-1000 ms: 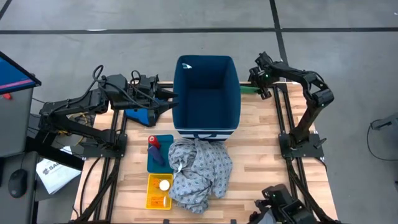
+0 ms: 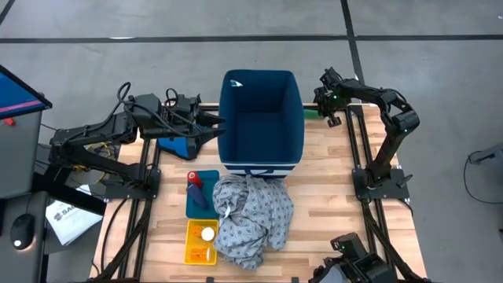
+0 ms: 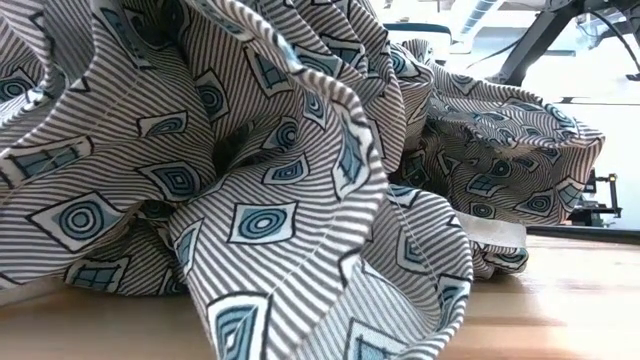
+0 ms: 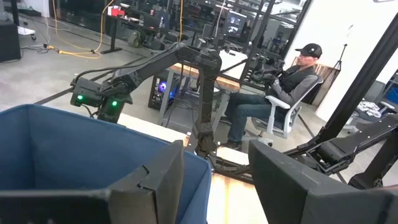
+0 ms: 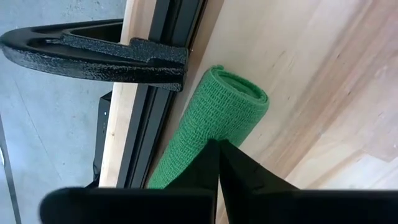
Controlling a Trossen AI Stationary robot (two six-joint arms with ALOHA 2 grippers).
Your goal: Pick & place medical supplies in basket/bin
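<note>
A rolled green bandage (image 5: 205, 124) lies on the wood beside the black rail in the right wrist view; from above only a bit of the green roll (image 2: 312, 114) shows. My right gripper is shut with nothing between its fingers, its tips over the bandage's side. The dark blue bin (image 2: 262, 161) stands at the table's back middle, and its inside looks empty. At the bin's left edge, my left gripper is open and holds nothing.
A teal tray (image 2: 194, 211) with a red and a purple item and a yellow tray (image 2: 190, 255) with white and orange items sit front left. Crumpled patterned cloth (image 2: 251, 220) lies beside them. The wood right of the cloth is clear.
The right arm shifted slightly. My left arm has kept still.
</note>
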